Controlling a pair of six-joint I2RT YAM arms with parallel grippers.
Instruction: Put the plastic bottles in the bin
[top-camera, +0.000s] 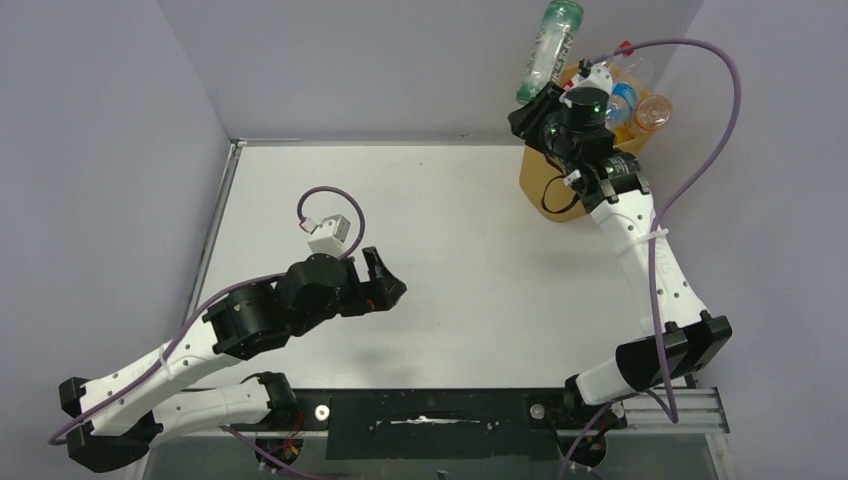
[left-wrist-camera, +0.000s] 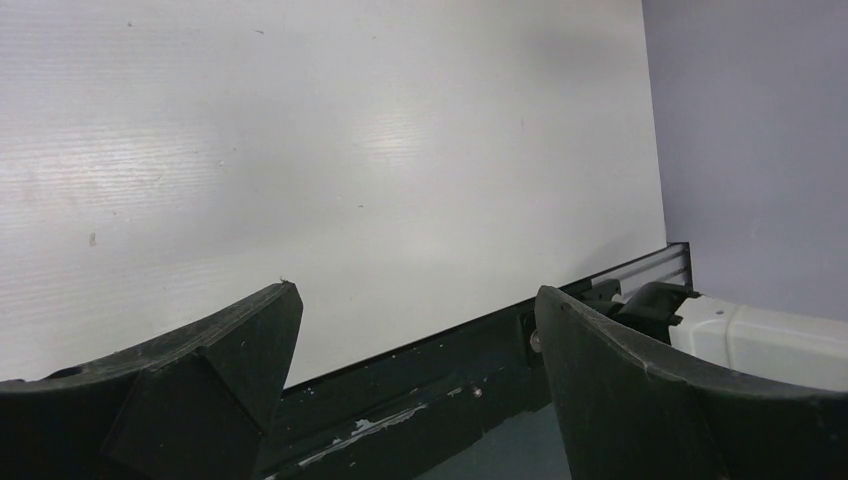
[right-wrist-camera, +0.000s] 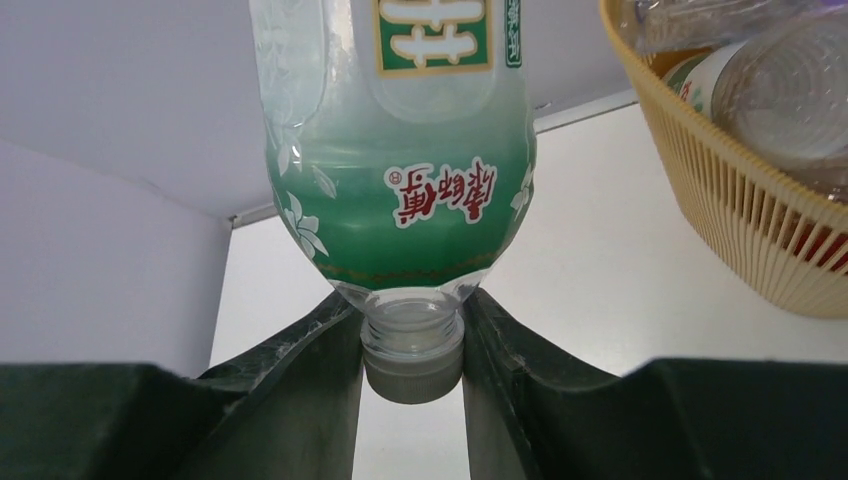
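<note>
My right gripper (top-camera: 530, 110) is shut on the capped neck of a green-labelled plastic bottle (top-camera: 550, 45), raised high at the back, just left of the bin's top. The same bottle (right-wrist-camera: 398, 170) fills the middle of the right wrist view. The yellow bin (top-camera: 550, 190), whose ribbed wall (right-wrist-camera: 740, 220) shows in the right wrist view, is full of bottles and partly hidden by my right arm. My left gripper (top-camera: 380, 275) stands open over the table with nothing between its fingers, seen also in the left wrist view (left-wrist-camera: 420, 290).
The white table (top-camera: 430, 230) is clear of objects. Grey walls enclose it at the back and both sides. The bin stands in the back right corner.
</note>
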